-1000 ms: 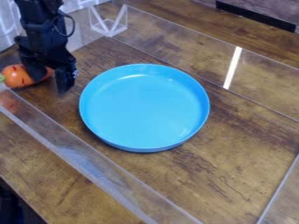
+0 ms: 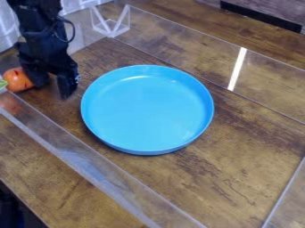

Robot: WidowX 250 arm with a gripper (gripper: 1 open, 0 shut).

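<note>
My dark gripper (image 2: pixel 52 78) is at the upper left, low over the wooden surface, to the left of a blue round plate (image 2: pixel 146 109). Beside it, at the left edge, lies an orange object (image 2: pixel 17 79) with some green at the frame's border, partly hidden by the gripper and cut off by the frame. The gripper's fingers look apart, though they are dark and hard to make out.
Clear plastic walls (image 2: pixel 111 196) border the work area along the front left, back and right. Bare wood (image 2: pixel 226 134) lies right of the plate and in front of it.
The gripper has shifted very slightly near the orange object. The plate has not moved.
</note>
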